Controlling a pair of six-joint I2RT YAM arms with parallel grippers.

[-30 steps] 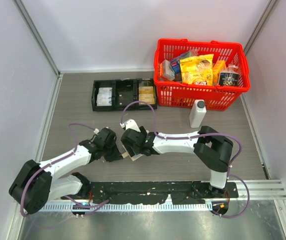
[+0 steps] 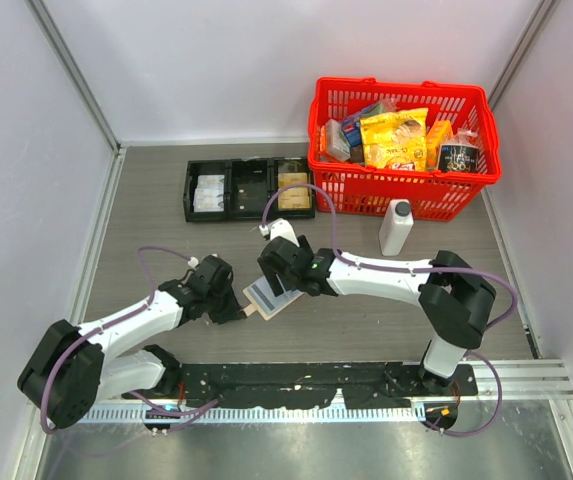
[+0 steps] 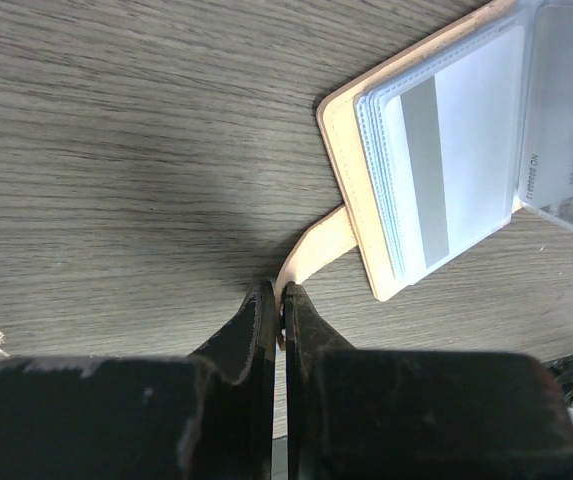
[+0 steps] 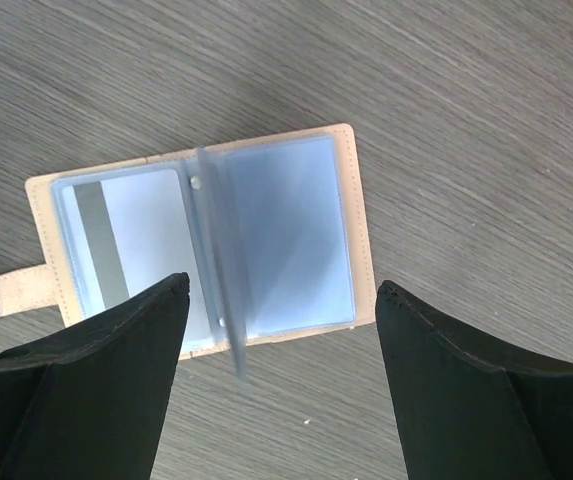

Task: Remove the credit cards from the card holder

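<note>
Spread open on the table lies a tan card holder [image 4: 364,250] with clear plastic sleeves. A white card with a grey stripe [image 4: 148,240] sits in its left sleeve; a bluish sleeve [image 4: 291,240] covers the right side. One clear sleeve leaf [image 4: 228,260] stands up edge-on between them. My left gripper is shut on the holder's tan strap [image 3: 321,245], left of the holder. Above the holder, my right gripper stands open with nothing between its fingers. From above, the right arm hides part of the holder.
A black tray [image 2: 251,188] with several cards in its compartments lies at the back. Right of it stands a red basket [image 2: 406,190] filled with packages. A white bottle [image 2: 396,228] stands in front of the basket. Bare table shows front right.
My right gripper has moved rightward across the holder, uncovering more of its left side. The left arm has stayed in place, holding the strap.
</note>
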